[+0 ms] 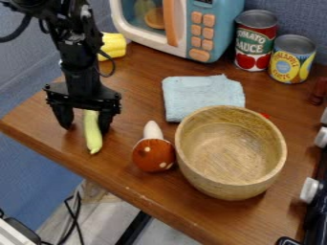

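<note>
My black gripper point(86, 119) is low over the left part of the table, its fingers either side of the upper part of a pale yellow-green elongated vegetable point(94, 140) that lies lengthwise toward the front edge. Whether the fingers touch it or have closed on it is unclear. A red toy mushroom point(153, 156) with a white stem lies right of it, beside a wooden bowl point(230, 176).
A folded blue cloth point(202, 95), a toy microwave point(174, 28), two cans point(255, 43) and a yellow object point(113, 48) stand toward the back. Black appliances line the right edge. The table point(45, 120) is clear at far left.
</note>
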